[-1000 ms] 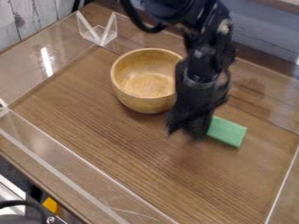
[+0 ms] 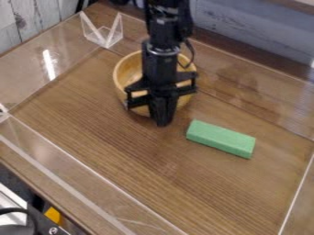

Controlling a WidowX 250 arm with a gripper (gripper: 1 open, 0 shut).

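Note:
The black gripper [image 2: 161,108] hangs at the centre of the view, in front of a yellow-tan bowl [image 2: 128,67] and overlapping it. Its fingertips reach down near the bowl's front rim; whether they are inside it or just in front is unclear. I see nothing held between the fingers, which look close together. A mint-green rectangular block [image 2: 221,139] lies on the wooden table [image 2: 135,174], right of and below the gripper, apart from it.
A clear V-shaped plastic piece [image 2: 103,33] stands at the back left. A wall [image 2: 263,18] borders the back right. The front and right of the table are clear. The table's left edge has dark items beyond it.
The gripper has moved left, away from the green block and over toward the bowl, and slightly up. The block stays on the table.

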